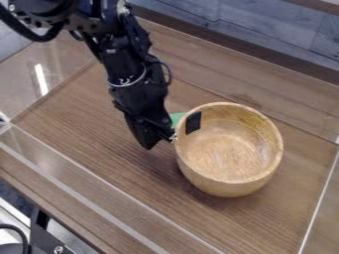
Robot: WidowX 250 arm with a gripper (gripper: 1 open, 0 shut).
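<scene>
The black gripper (pixel 157 127) of my arm reaches down just left of a tan round bowl (pixel 228 149), its tip close to the bowl's rim. A green object (pixel 176 119) is mostly hidden behind the gripper and the bowl. A small black piece (pixel 193 122) shows at the bowl's upper left rim. The fingers are too dark and overlapped to tell whether anything is between them.
The wooden table (pixel 93 179) is clear at the front left and at the back right. A blue-grey plank surface (pixel 284 25) borders the back. Dark cables lie at the bottom left corner.
</scene>
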